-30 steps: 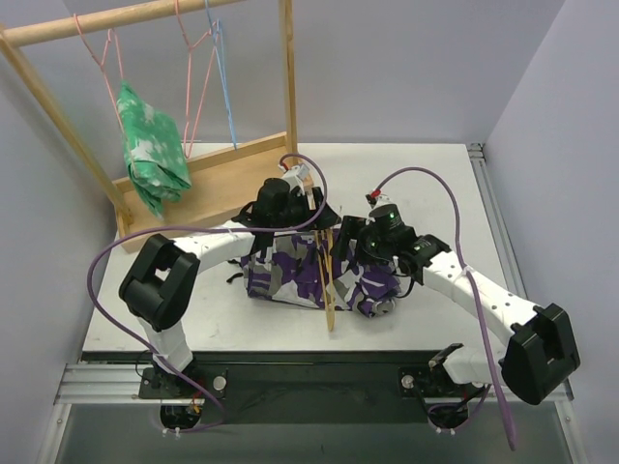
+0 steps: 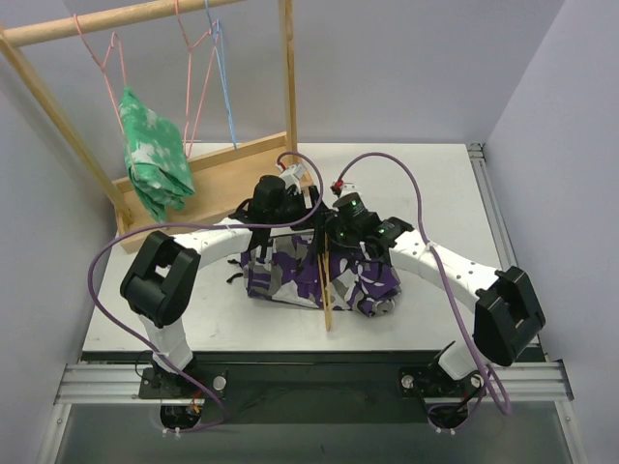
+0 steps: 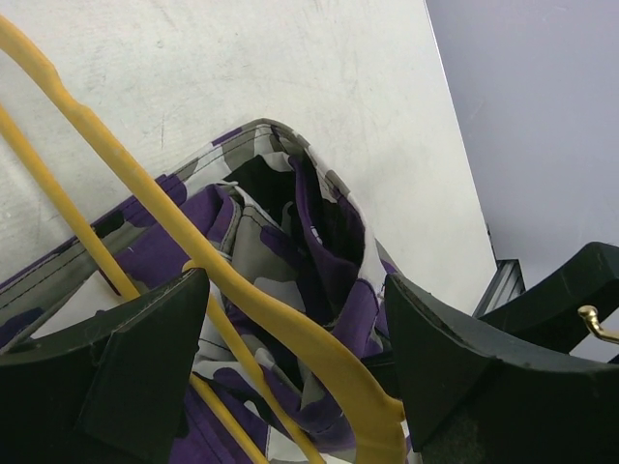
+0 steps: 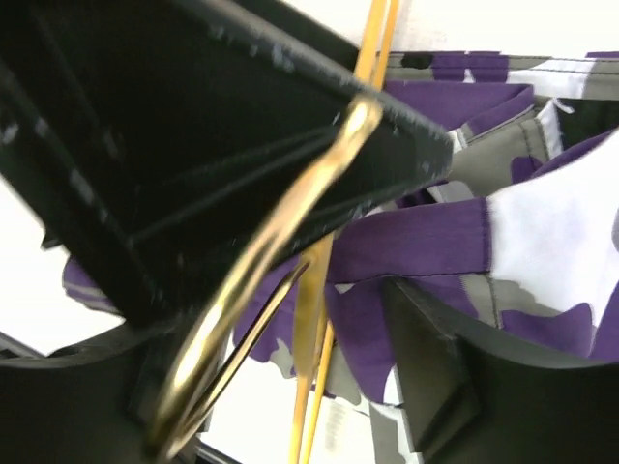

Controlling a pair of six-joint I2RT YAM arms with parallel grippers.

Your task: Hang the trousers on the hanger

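Purple, grey and white camouflage trousers (image 2: 295,273) lie rumpled at the table's middle. Across them runs a thin yellow hanger (image 2: 327,307), its near end sticking out past the cloth. In the left wrist view the hanger (image 3: 253,298) crosses between the parted fingers of my open left gripper. My right gripper has its fingers apart, the hanger's yellow bars and some cloth showing in the gap. The gold hook (image 4: 280,232) crosses in front of a large black part of the left gripper. In the top view both grippers meet at the hanger's far end.
A wooden rack (image 2: 145,12) stands at the back left, with pink and blue hangers and a green folded cloth (image 2: 157,155) hanging from it. Bare table (image 2: 440,184) shows at the right and along the front.
My right arm has moved left and toward the back, bringing its gripper against the hanger's far end beside the left gripper. The left arm and trousers look unmoved. The green cloth sways.
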